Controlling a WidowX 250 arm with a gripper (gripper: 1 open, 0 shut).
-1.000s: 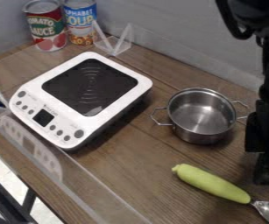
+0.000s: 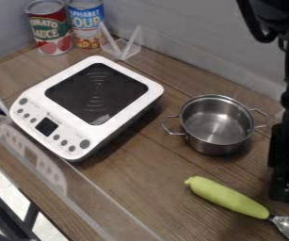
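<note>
My black gripper [image 2: 285,165] is at the right edge of the camera view, low beside the steel pot [image 2: 215,127], above and behind the spoon [image 2: 287,226]. Its fingers are dark and partly cut off by the frame, so their state is unclear. The spoon's pale green zucchini-like handle [image 2: 226,196] lies in front of the pot, its right end joined to the metal bowl. The white induction cooker [image 2: 56,127] with a dark top stands left of the pot.
A tomato sauce can [image 2: 51,26] and an alphabet soup can [image 2: 85,24] stand at the back left by the wall. Bare wooden counter [image 2: 134,188] lies in front of the cooker. Clear plastic pieces line the left edge.
The arm at the right has shifted slightly; the pot, spoon and cooker have not moved.
</note>
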